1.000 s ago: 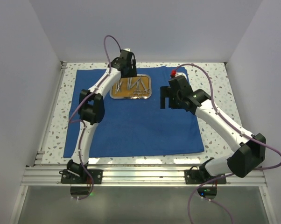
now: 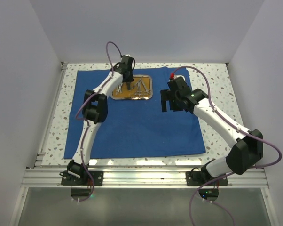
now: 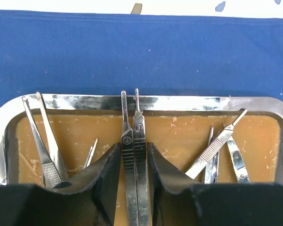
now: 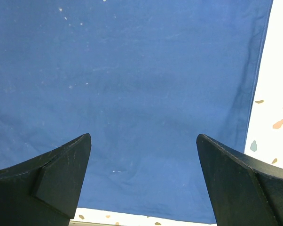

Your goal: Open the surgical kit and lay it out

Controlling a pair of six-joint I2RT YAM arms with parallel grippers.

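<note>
The metal tray (image 2: pixel 152 85) lies at the back of the blue cloth, with several steel instruments inside. In the left wrist view, two slim scalpel handles (image 3: pixel 139 178) lie side by side, their narrow tips over the tray's far rim (image 3: pixel 188 102). My left gripper is over the tray with one finger close on each side of this pair; whether the fingers press on the handles is unclear. Over the cloth, right of the tray, my right gripper stands open, only blue cloth (image 4: pixel 146 84) visible between its fingers.
Left of the pair are tweezers (image 3: pixel 50 170) and a thin pointed tool (image 3: pixel 90 153). A ridged handle (image 3: pixel 216 146) lies across other tools at the right. In the top view, scissors (image 2: pixel 142 93) lie in the tray's near right part. The cloth's middle and front (image 2: pixel 141 129) are clear.
My left gripper has come down to the paired handles and moved slightly toward the front. The right arm has shifted only a little. The tray stays in place.
</note>
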